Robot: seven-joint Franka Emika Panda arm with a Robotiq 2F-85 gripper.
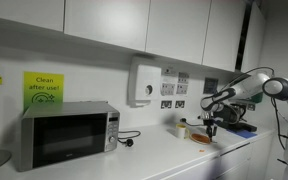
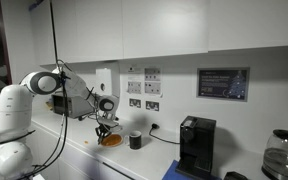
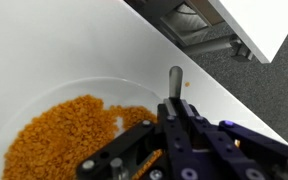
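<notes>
In the wrist view, a pale round dish (image 3: 36,100) holds a bed of small orange grains (image 3: 59,140). Part of its floor shows through a cleared patch. My gripper is shut on a slim grey rod-like thing (image 3: 176,80), perhaps a utensil handle, whose rounded end sticks out past the fingers. Its other end is hidden behind the gripper. From outside, the orange-filled dish appears on the counter (image 1: 199,138), and the gripper (image 1: 212,132) is low near its right side.
A white front with a metal rail (image 3: 212,44) juts out past the counter edge. A dark mug (image 2: 135,140) stands close to the dish. Further off are a coffee machine (image 2: 196,145), a glass kettle (image 2: 282,153) and a microwave (image 1: 69,135). Counter before the microwave is clear.
</notes>
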